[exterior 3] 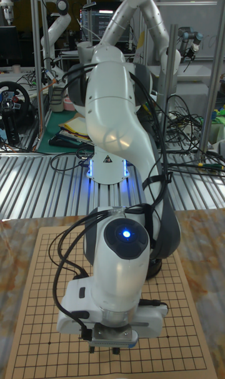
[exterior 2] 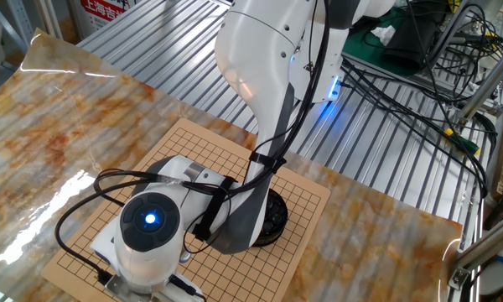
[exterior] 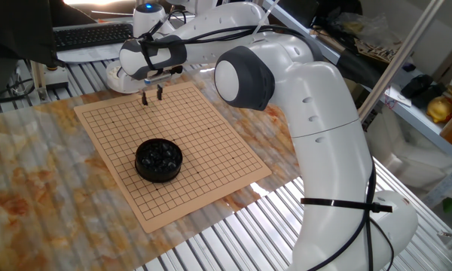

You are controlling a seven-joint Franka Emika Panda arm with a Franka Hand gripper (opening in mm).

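Over the far edge of the tan grid board (exterior: 203,143) hangs my gripper (exterior: 152,97), pointing down. Its two dark fingers (exterior: 160,92) stand apart with a moderate gap, and nothing shows between them. A round black bowl (exterior: 159,160) filled with shiny black pieces rests on the board nearer the camera, well away from the gripper. In exterior view 2 the arm partly covers the bowl (exterior 2: 272,220). Only the dark fingertips (exterior 3: 115,350) show under the hand in exterior view 3.
The board lies on a marbled brown sheet (exterior: 45,173) over a slatted metal table (exterior 2: 168,50). Behind the gripper is a black keyboard (exterior: 93,35). Most of the board round the bowl is bare.
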